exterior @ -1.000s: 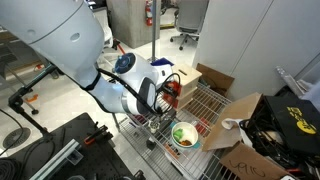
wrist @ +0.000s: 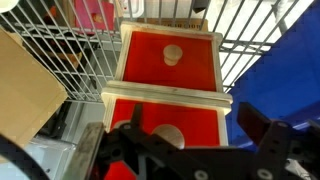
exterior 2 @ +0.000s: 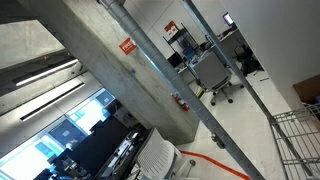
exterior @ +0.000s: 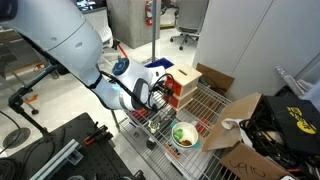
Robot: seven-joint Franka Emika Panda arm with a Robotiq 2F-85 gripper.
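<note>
A small wooden cabinet with red drawer fronts stands on the wire rack in the first exterior view. Its two red drawers fill the middle of the wrist view: an upper drawer and a lower drawer, each with a round wooden knob. My gripper faces these fronts, open, with its dark fingers set wide apart and nothing held between them. The lower part of the bottom drawer is cut off by the frame. In the first exterior view, the arm sits just left of the cabinet.
On the rack, a white round bowl with colourful contents sits in front of the cabinet. Open cardboard boxes and dark items crowd the right. Blue material borders the cabinet's right in the wrist view. The second exterior view shows neither arm nor cabinet.
The arm has shifted slightly down and to the left in the first exterior view, and more of the cabinet and its red fronts shows. Bowl and boxes have stayed put.
</note>
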